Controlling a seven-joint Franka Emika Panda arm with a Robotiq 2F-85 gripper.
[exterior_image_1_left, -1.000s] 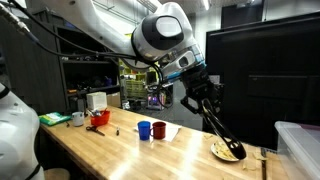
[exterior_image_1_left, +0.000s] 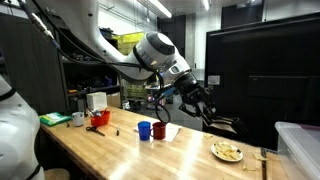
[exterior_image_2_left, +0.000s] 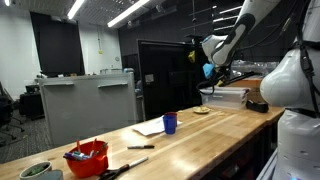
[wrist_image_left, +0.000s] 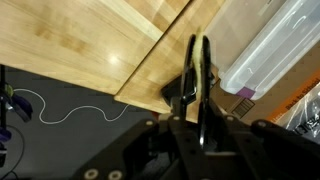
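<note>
My gripper (exterior_image_1_left: 203, 107) is in the air above the table's far side, shut on a long dark utensil (exterior_image_1_left: 228, 126) that slants down to the right. In the wrist view the fingers (wrist_image_left: 190, 75) stand close together, with a narrow tan strip between them; its exact nature is hard to make out. A white plate (exterior_image_1_left: 227, 152) of yellowish food lies on the wooden table, below the utensil and apart from it. From the other side, the plate (exterior_image_2_left: 201, 110) shows near the table's far end.
Blue cup (exterior_image_1_left: 144, 130) and dark red cup (exterior_image_1_left: 159, 131) stand mid-table. A red basket (exterior_image_1_left: 99, 117), scissors and mugs are at the left. A clear plastic bin (exterior_image_1_left: 298, 145) borders the right side. The table's front middle (exterior_image_1_left: 150, 160) is bare.
One second ago the dark utensil hung lower, across the plate. The arm has since moved away toward the far side, tilting the utensil up and clear, so the plate now shows fully.
</note>
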